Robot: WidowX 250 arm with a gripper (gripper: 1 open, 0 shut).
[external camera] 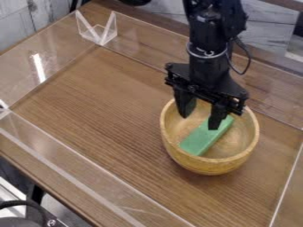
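Observation:
My black gripper (204, 99) stands open above the rear of a tan round bowl (196, 161), its fingers at or over the bowl's rim. A green rectangular object (207, 136) lies in the bowl, below and between the fingers, with nothing seen held. Whether the fingers touch the bowl cannot be told.
The wooden table (89, 124) is clear to the left and front. A clear plastic container (97, 28) stands at the back left. A grey wall or ledge runs behind the arm at the back right.

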